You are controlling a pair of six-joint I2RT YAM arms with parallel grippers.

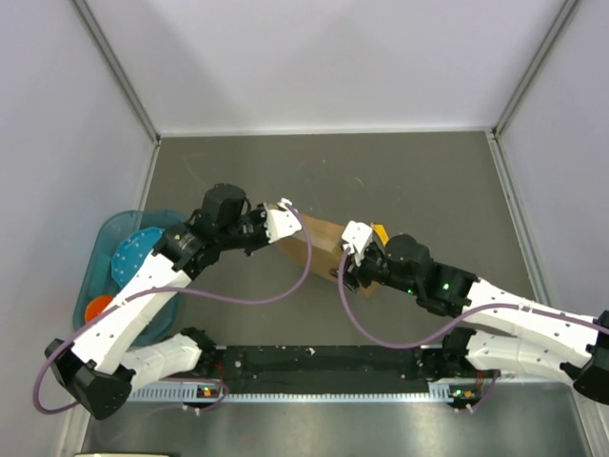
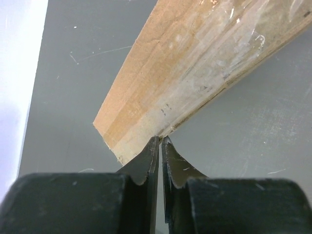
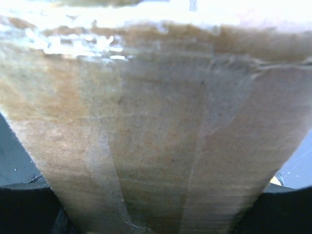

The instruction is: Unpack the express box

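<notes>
A brown cardboard box (image 1: 319,238), taped with clear tape, is held tilted over the grey table between my two arms. In the right wrist view the box (image 3: 156,146) fills the gap between the dark fingers, so my right gripper is shut on it. My left gripper is shut, its tips meeting at the lower edge of the taped cardboard (image 2: 165,92), close to its left corner. Whether any thin tape or cardboard lies between those tips cannot be made out. The box's contents are hidden.
Behind the right gripper lies a small yellow object (image 1: 381,231), partly covered. A teal basket (image 1: 93,271) at the left holds a blue dotted item (image 1: 135,255) and an orange one (image 1: 98,307). Bare table (image 1: 324,167) spreads across the back.
</notes>
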